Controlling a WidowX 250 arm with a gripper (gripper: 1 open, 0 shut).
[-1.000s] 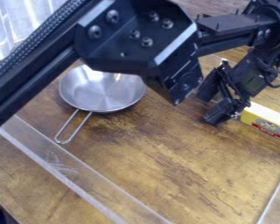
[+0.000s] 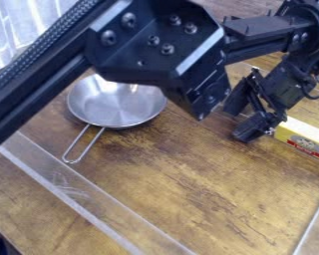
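My black gripper [image 2: 250, 112] reaches down at the right of the camera view, low over the wooden table, its fingertips beside the left end of a yellow box [image 2: 303, 140] with a small label. Whether anything sits between the fingers is hidden by the dark gripper parts, and I cannot tell if they are shut. A steel pan [image 2: 116, 105] with a wire handle stands at the left, partly behind the arm's upper links.
Clear plastic strips [image 2: 89, 204] run along the lower left edge and at the bottom right. The middle and front of the wooden table [image 2: 189, 189] are free. A white ribbed surface is at the back left.
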